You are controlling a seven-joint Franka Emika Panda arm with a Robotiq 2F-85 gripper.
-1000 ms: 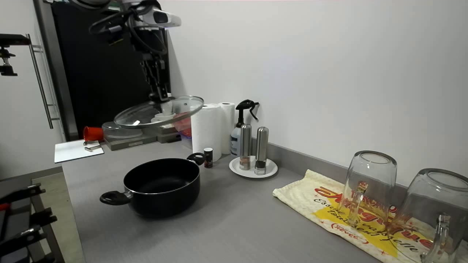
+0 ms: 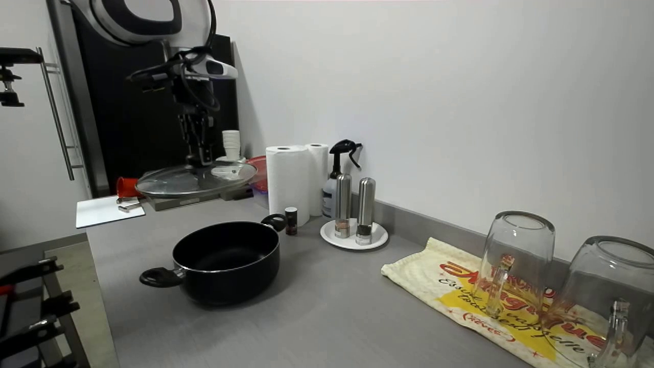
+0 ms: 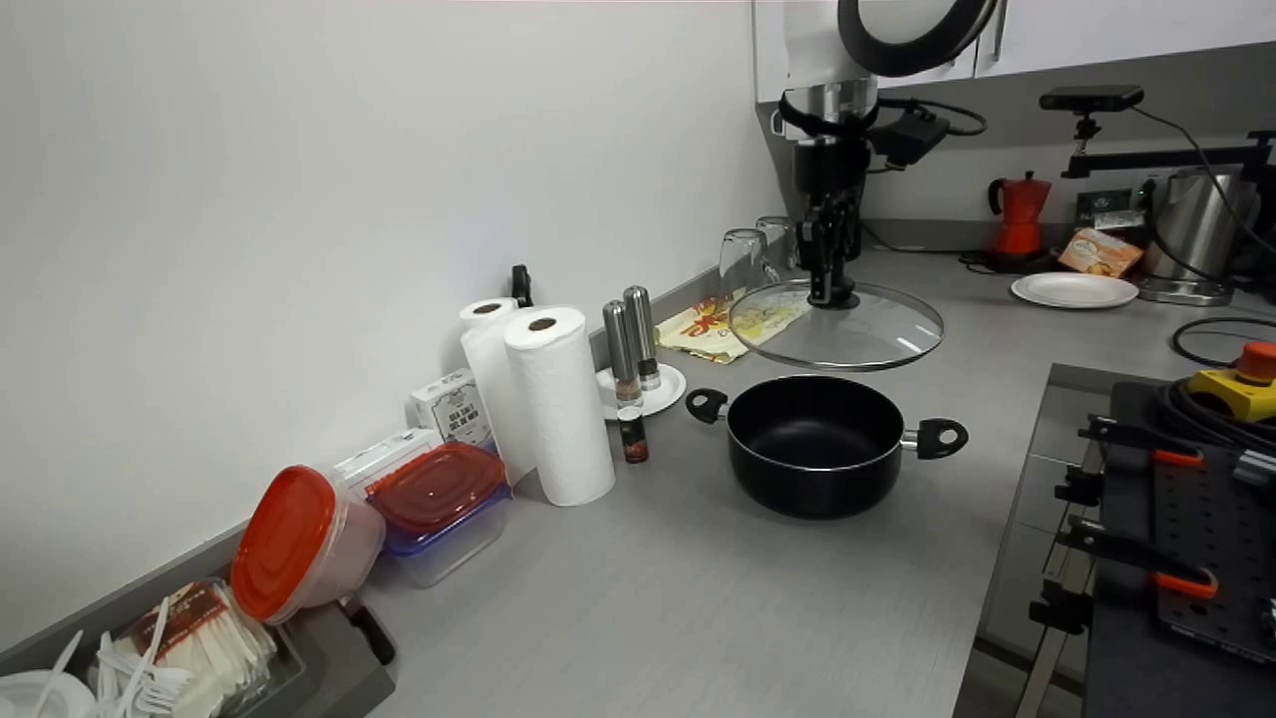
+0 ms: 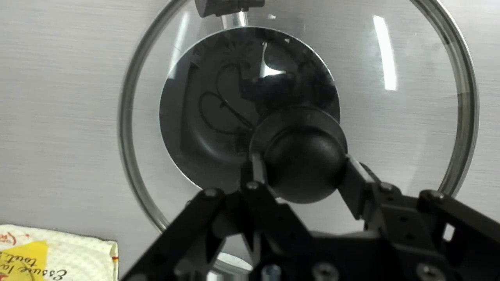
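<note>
A clear glass lid with a metal rim hangs in the air, nearly level, with my gripper shut on its black knob. In the wrist view the knob sits between the two fingers. The black two-handled pot stands uncovered on the counter, below the lid and apart from it. Seen through the glass from the wrist, the pot lies off-centre, toward the upper left of the lid. In the second exterior view, the lid is above the pot's far side.
Close to the pot are a small spice jar, paper towel rolls and a white plate bearing two metal mills. Glass mugs stand on a printed towel. Bare counter lies in front of the pot.
The lid, held by my gripper, has come down and shifted left in the first exterior view, and it is now less tilted. The pot has stayed in place.
</note>
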